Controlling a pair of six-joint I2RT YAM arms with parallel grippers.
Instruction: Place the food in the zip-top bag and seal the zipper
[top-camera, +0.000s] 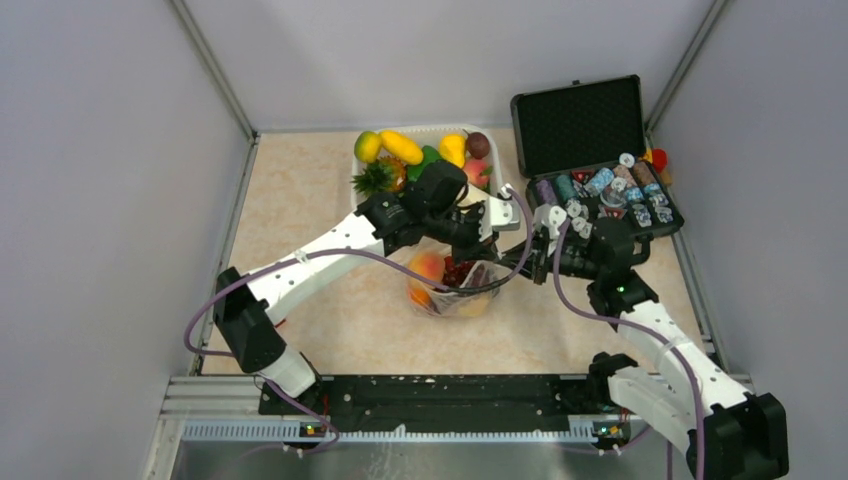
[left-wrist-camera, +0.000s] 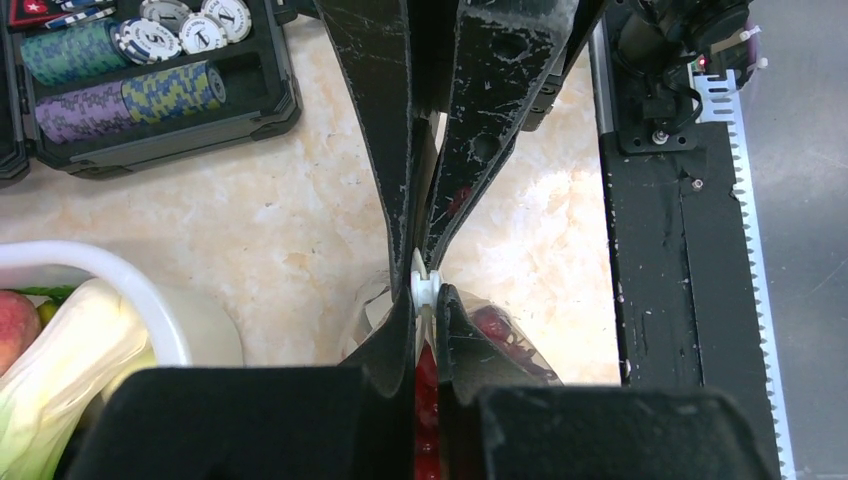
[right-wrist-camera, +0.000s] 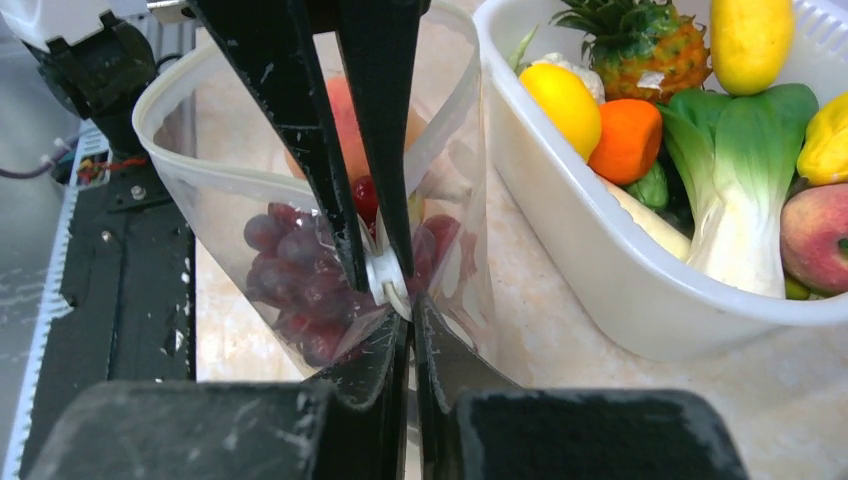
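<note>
The clear bag (top-camera: 450, 295) stands open on the table, holding grapes (right-wrist-camera: 300, 270) and orange-pink fruit. A white zipper slider (left-wrist-camera: 425, 290) sits at its rim between both grippers. In the left wrist view my left gripper is shut at the slider, its tips close together on the rim. My right gripper meets it from the other side at the slider, its fingers nearly together in the right wrist view; whether it grips the slider or film is unclear.
A white bin (right-wrist-camera: 620, 300) of fruit and vegetables stands behind the bag. An open case of poker chips (top-camera: 577, 120) lies at the back right. The table's front and left parts are clear.
</note>
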